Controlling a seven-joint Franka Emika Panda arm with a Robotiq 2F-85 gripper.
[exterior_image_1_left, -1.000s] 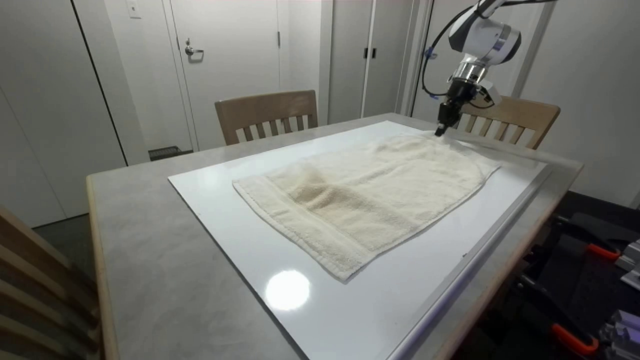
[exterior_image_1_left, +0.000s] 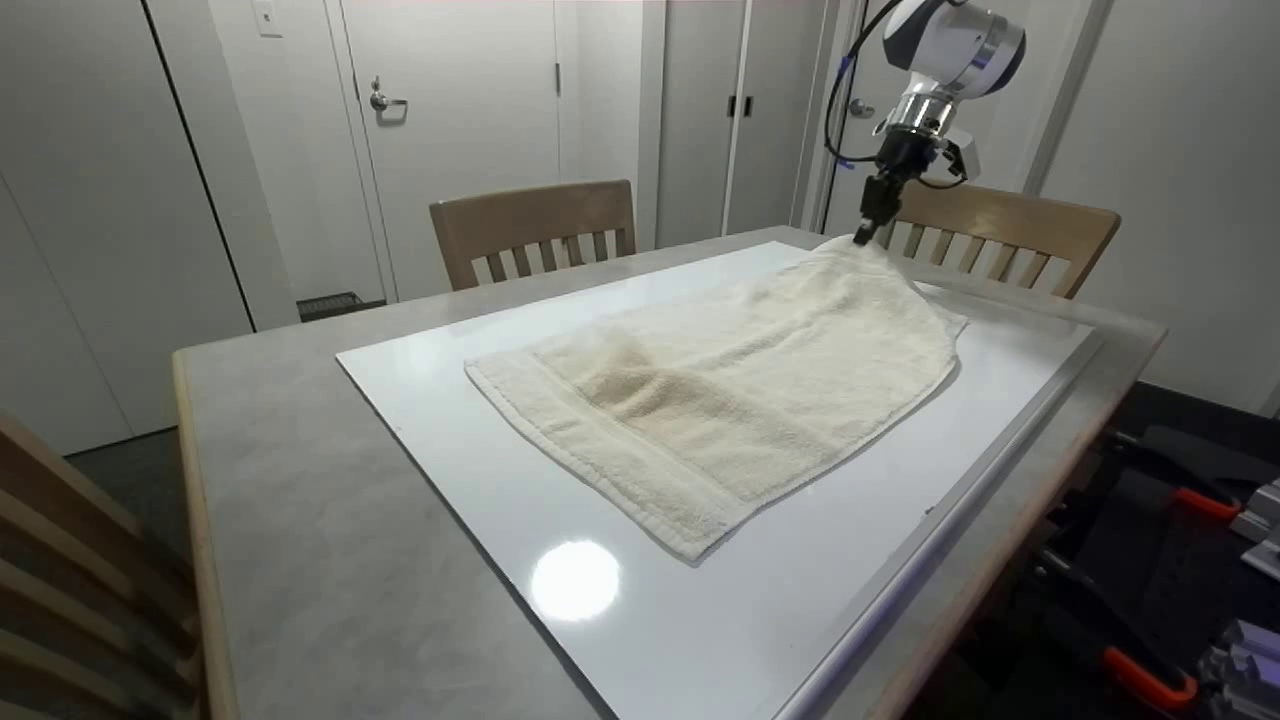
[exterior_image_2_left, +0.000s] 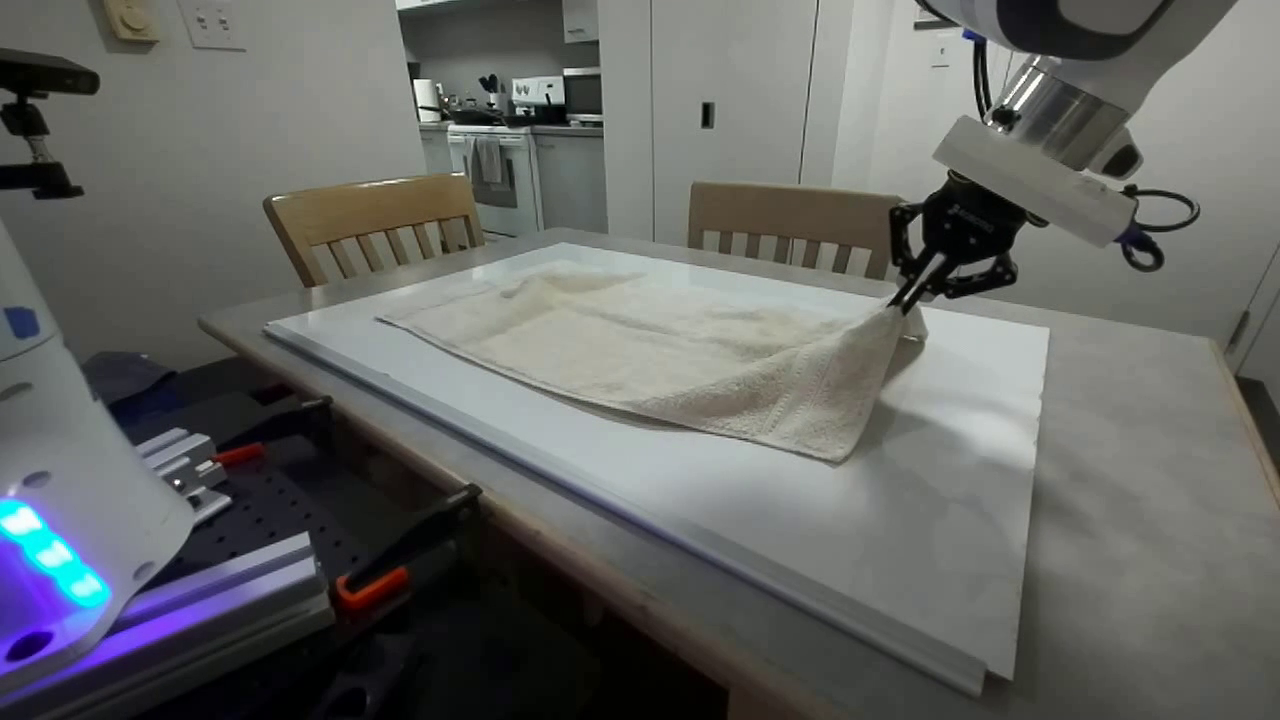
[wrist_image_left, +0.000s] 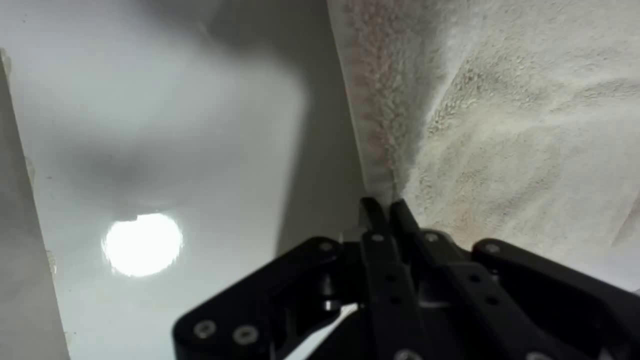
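Note:
A cream towel (exterior_image_1_left: 768, 372) is spread over the white board (exterior_image_1_left: 468, 396), with a rumpled fold near one end. My gripper (exterior_image_2_left: 900, 302) is shut on the towel's edge at the other end, holding that part raised off the board. From the pinched spot, the cloth (exterior_image_2_left: 840, 384) slopes down, and one corner hangs close to the board. In the wrist view the fingertips (wrist_image_left: 373, 211) close on the hem, with the towel (wrist_image_left: 528, 120) stretching to the right and bare board to the left.
The board lies on a grey table (exterior_image_1_left: 288, 480). Wooden chairs (exterior_image_1_left: 540, 228) stand along its far side. Clamps with orange handles (exterior_image_2_left: 372, 588) sit beside the robot base. Bare board surrounds the towel's near side.
The gripper has risen and shifted slightly left in exterior view 1, lifting the towel's edge with it. The towel's far end has drawn inward; its rumpled end stays where it was.

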